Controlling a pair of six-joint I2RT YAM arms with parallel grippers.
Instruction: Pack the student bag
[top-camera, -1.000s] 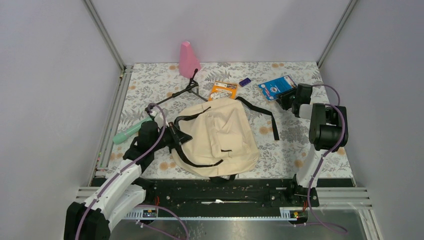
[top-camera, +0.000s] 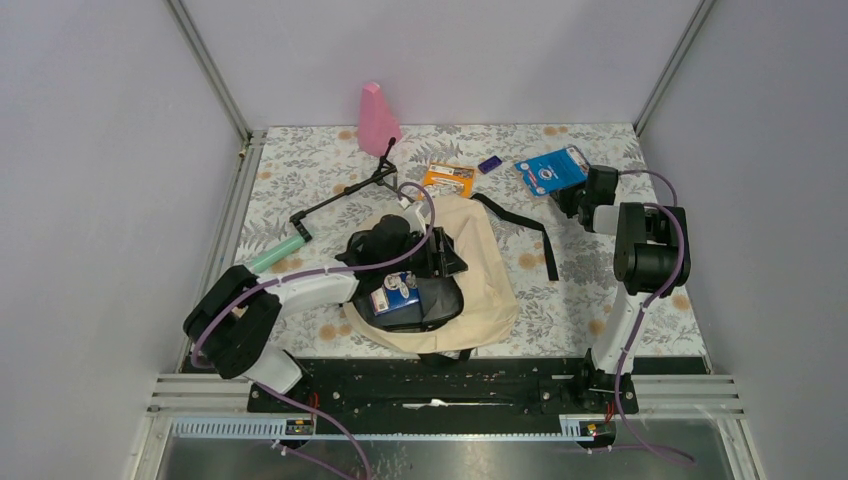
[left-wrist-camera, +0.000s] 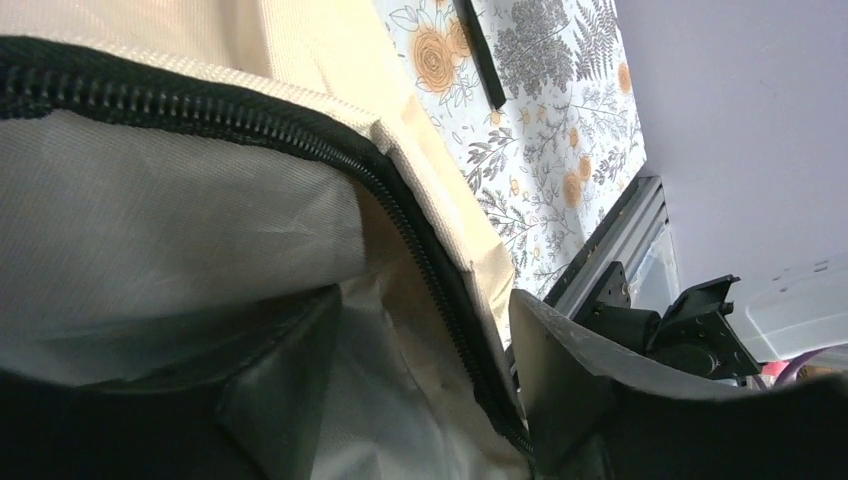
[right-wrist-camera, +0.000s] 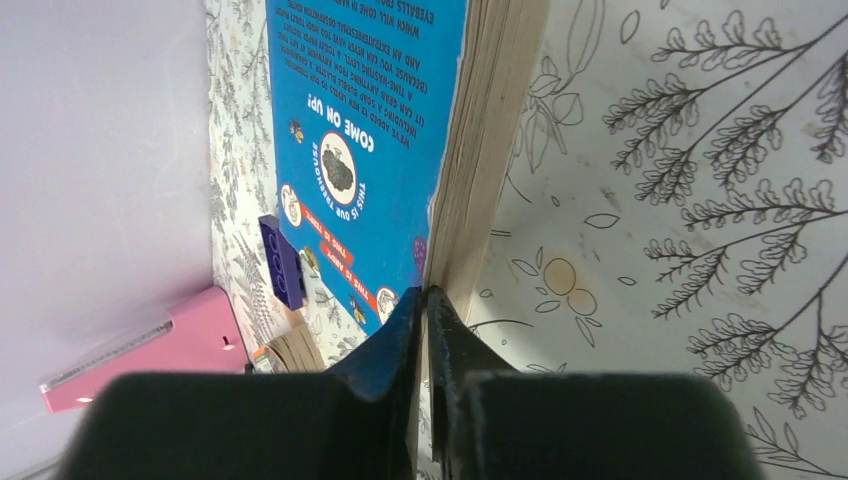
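Observation:
The cream bag (top-camera: 480, 290) lies with its dark interior showing and a blue book (top-camera: 395, 292) inside. My left gripper (top-camera: 440, 258) is over the bag's upper right; in the left wrist view its fingers stand apart (left-wrist-camera: 422, 305), with the zipped edge (left-wrist-camera: 250, 117) between or just beyond them. My right gripper (top-camera: 572, 198) is shut at the edge of a blue book (right-wrist-camera: 360, 140) at the back right; in the right wrist view its fingertips touch the page edges, with no clear grip visible.
An orange book (top-camera: 448, 175), purple case (top-camera: 489, 164) and pink object (top-camera: 378, 125) sit at the back. A black stand (top-camera: 345, 192) and mint tube (top-camera: 268, 258) lie left. A black strap (top-camera: 520, 220) lies right of the bag. The front right is clear.
My left arm has moved rightward across the bag from its left edge, and the dark interior and book inside have come into view. The right gripper has shifted only slightly.

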